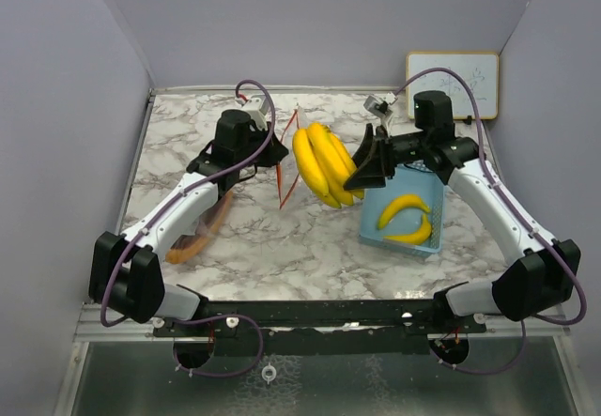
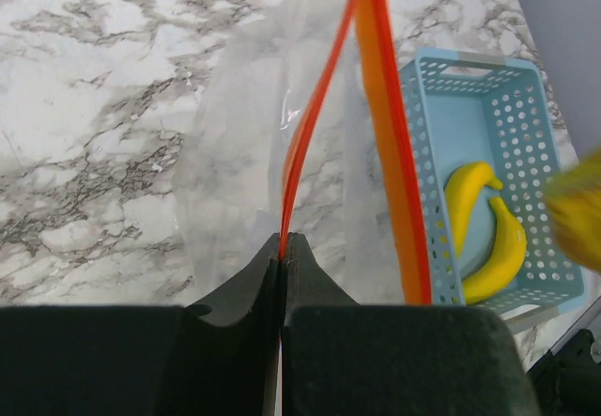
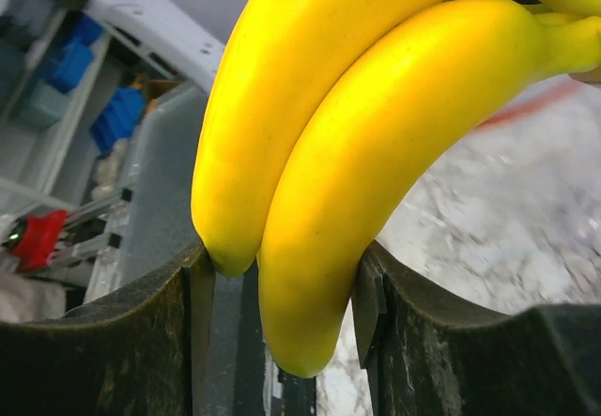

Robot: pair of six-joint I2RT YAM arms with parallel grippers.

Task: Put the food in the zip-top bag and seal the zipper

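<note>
In the left wrist view the clear zip top bag (image 2: 239,144) hangs by one side of its open mouth, its red-orange zipper strips (image 2: 394,153) together above and spread apart lower down. My left gripper is shut on one of the strips, partway along it. Seen from the top, a bunch of yellow bananas (image 1: 322,164) is up in the air just right of the bag's mouth, outside it. My right gripper (image 1: 364,174) is shut on its right end. In the right wrist view, banana tips (image 3: 315,313) are between the fingers; the bunch hides much of the scene.
A light blue basket (image 1: 441,195) with two loose bananas (image 1: 404,209) stands on the right, under the right arm. At the left, below the left arm, lies another clear bag with an orange edge (image 1: 192,245). A small whiteboard (image 1: 455,78) stands at the back right. The front middle is clear.
</note>
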